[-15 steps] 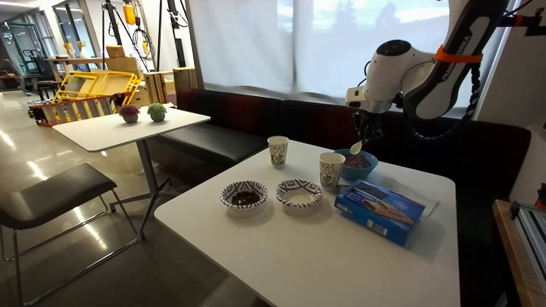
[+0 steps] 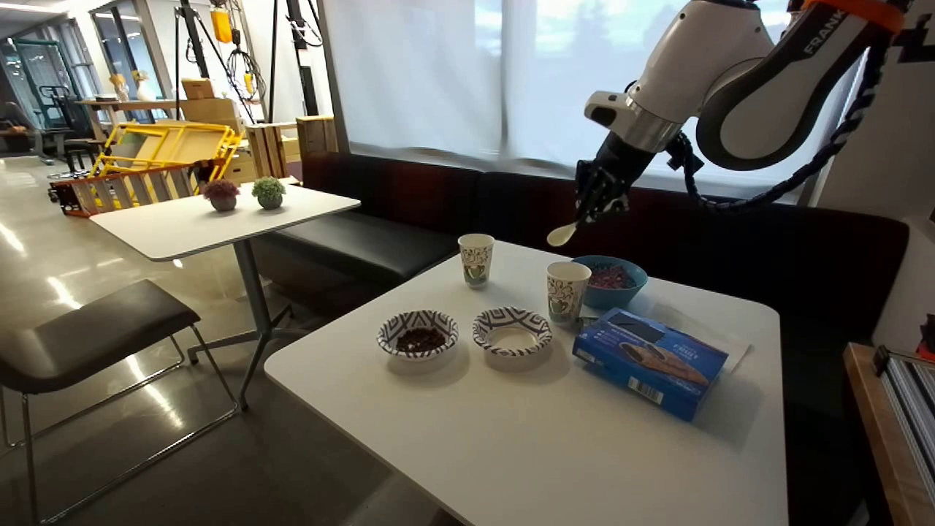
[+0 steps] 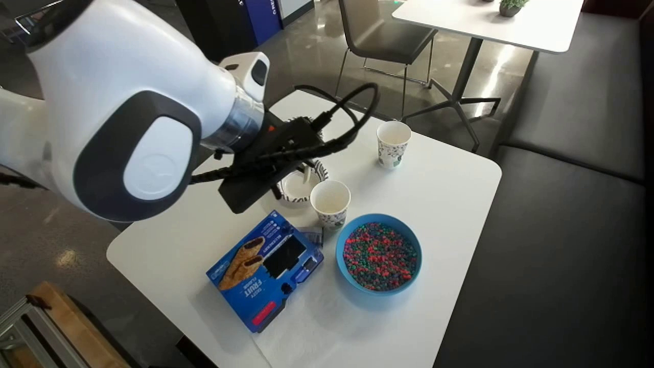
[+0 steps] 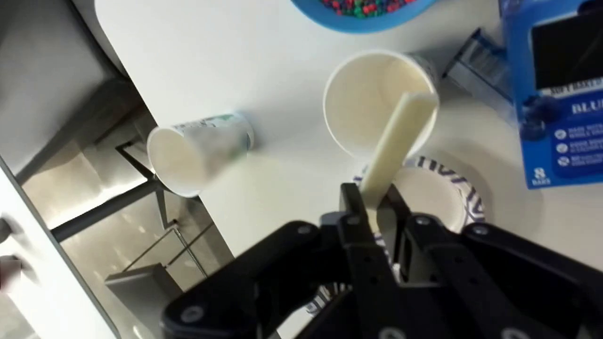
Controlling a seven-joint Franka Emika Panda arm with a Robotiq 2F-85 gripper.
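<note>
My gripper is shut on a pale spoon (image 4: pixel 398 141), which points out ahead of the fingers. In exterior view 1 the spoon's bowl end (image 2: pixel 562 235) hangs in the air, higher than the cups. Whether anything lies in it cannot be made out. A blue bowl (image 3: pixel 417 270) holds many small red, green and dark pieces. Close by it stands a patterned paper cup (image 2: pixel 565 302); a second paper cup (image 2: pixel 475 263) is farther left. Two patterned paper bowls sit nearer the front: one with dark bits (image 2: pixel 418 334), the other pale inside (image 2: pixel 512 333).
A blue snack box (image 2: pixel 650 359) lies flat on the white table, right of the cups, with a small wrapped packet (image 4: pixel 480 70) against it. The front of the table (image 2: pixel 526 438) is clear. A dark bench runs behind.
The gripper has risen and shifted left in exterior view 1, carrying the spoon up and away from the blue bowl. The arm now leans more. Objects on the table have stayed put.
</note>
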